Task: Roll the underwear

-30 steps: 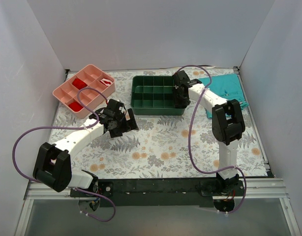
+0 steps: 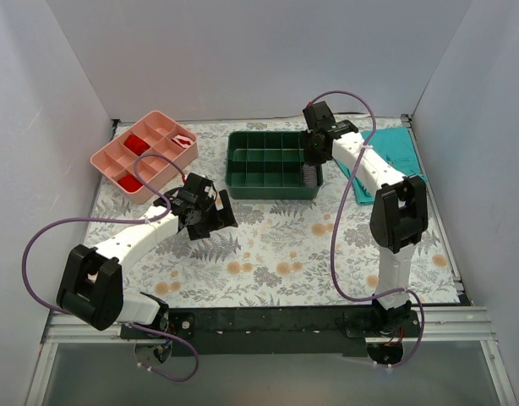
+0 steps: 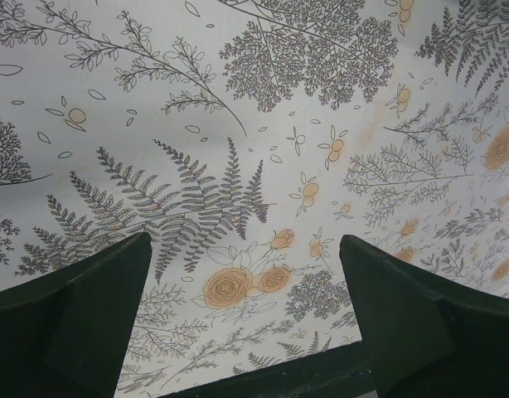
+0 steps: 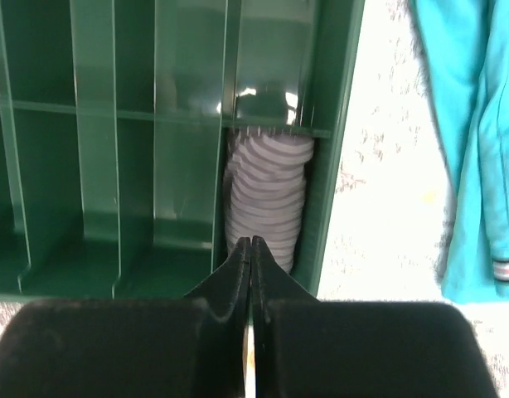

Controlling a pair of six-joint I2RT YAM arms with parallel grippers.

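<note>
A rolled grey-and-white striped underwear (image 4: pixel 269 191) lies inside the front right compartment of the green divided box (image 2: pixel 266 193); its stripes also show in the top view (image 2: pixel 309 176). My right gripper is shut, its fingertips together just in front of and above the roll, with nothing between them. Over the left part of the table my left gripper stands open and empty above the patterned cloth (image 3: pixel 213 166).
In the pink divided box (image 2: pixel 161 118) at the back left lie red rolled pieces (image 2: pixel 136 145). Folded turquoise cloth (image 2: pixel 395 152) rests right of the green box. The table's front middle is clear.
My right arm has risen and shifted slightly right and back from the green box, so the striped roll now shows in its compartment. The left arm has stayed still.
</note>
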